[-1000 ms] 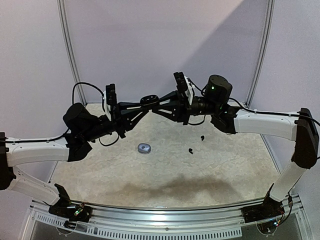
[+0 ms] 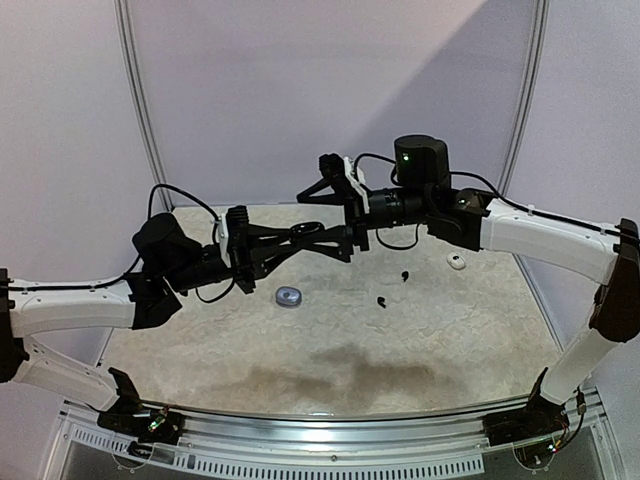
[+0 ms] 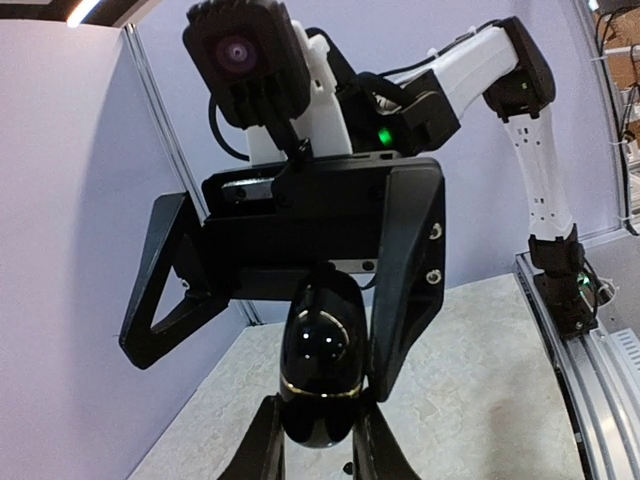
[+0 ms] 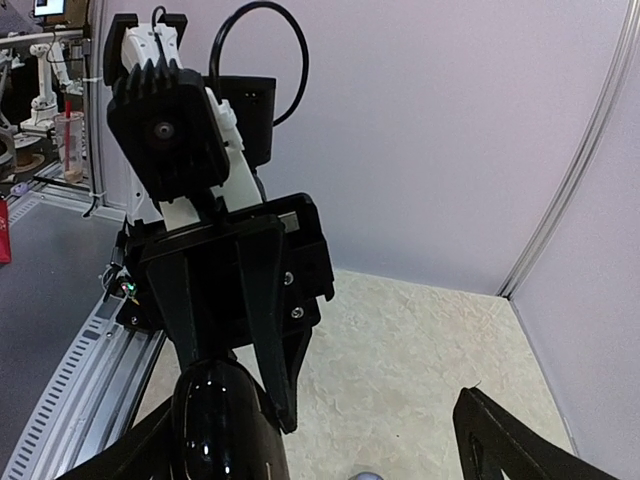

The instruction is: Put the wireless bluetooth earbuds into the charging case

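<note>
The glossy black charging case (image 2: 307, 229) is held in the air, its lid seam closed in the left wrist view. My left gripper is shut on one end of it. Around the case's other end, my right gripper (image 2: 304, 218) stands open; in the right wrist view the case (image 4: 222, 425) is close to the left-hand finger, and I cannot tell whether they touch. The other finger (image 4: 500, 440) is well clear. Two small black earbuds, one nearer (image 2: 381, 302) and one farther (image 2: 405, 276), lie on the table below the right arm.
A grey-blue oval object (image 2: 288, 296) rests on the table under the left gripper. Toward the right edge lies a small white round object (image 2: 456, 261). The front of the table (image 2: 250, 360) is clear.
My right gripper has opened wide and moved left and up in the top view, its fingers now around the case. The left gripper has shifted slightly right and down with the case.
</note>
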